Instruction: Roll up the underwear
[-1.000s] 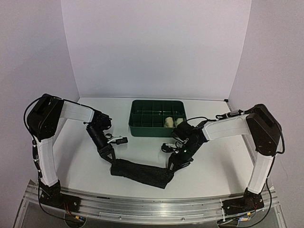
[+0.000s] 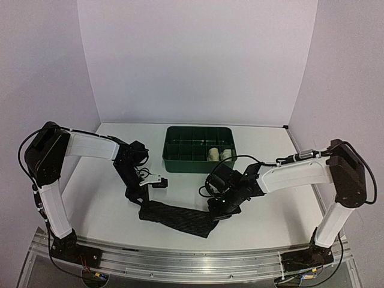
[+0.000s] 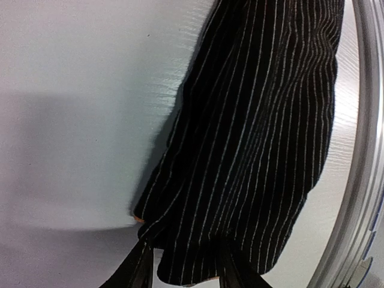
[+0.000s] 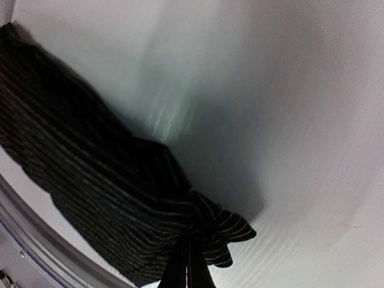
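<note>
Dark pinstriped underwear [image 2: 177, 219] lies stretched out in a long folded strip near the table's front. My left gripper [image 2: 141, 201] is down at its left end; in the left wrist view its two fingers [image 3: 137, 270] are spread over the fabric's end [image 3: 252, 156]. At the right end is my right gripper [image 2: 216, 213]. In the right wrist view its fingertips [image 4: 186, 258] are close together on the bunched end of the fabric [image 4: 114, 186]; whether cloth is between them is hard to tell.
A green compartmented box [image 2: 186, 156] stands at the back centre, with pale rolled items [image 2: 213, 154] in its right compartments. The white table [image 2: 282, 216] is clear around the underwear, and a metal rail [image 2: 192, 255] runs along the front edge.
</note>
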